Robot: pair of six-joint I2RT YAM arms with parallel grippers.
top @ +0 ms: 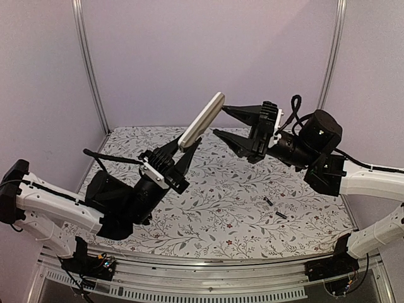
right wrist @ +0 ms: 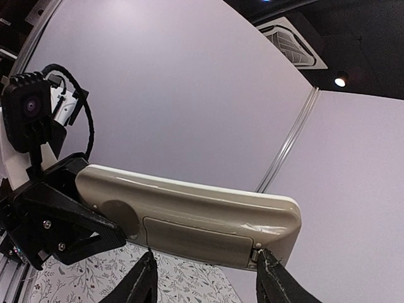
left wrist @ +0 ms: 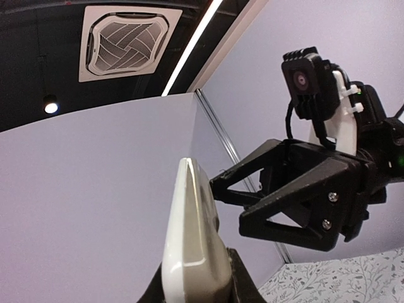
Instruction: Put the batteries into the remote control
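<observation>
My left gripper (top: 183, 150) is shut on one end of the white remote control (top: 203, 120), which is held tilted up in the air. In the right wrist view the back of the remote (right wrist: 189, 214) faces me, its battery cover (right wrist: 199, 242) seated in place. My right gripper (top: 219, 120) stands open, with nothing gripped between its fingers. One of its fingertips (right wrist: 268, 262) lies at the end of the cover, seemingly touching it. Two dark batteries lie on the table, one battery (top: 268, 201) a little farther back than the other battery (top: 281, 215).
The flower-patterned tabletop (top: 214, 214) is otherwise bare beneath the arms. Pale walls stand at the back and on both sides, and a metal rail (top: 208, 288) runs along the front edge.
</observation>
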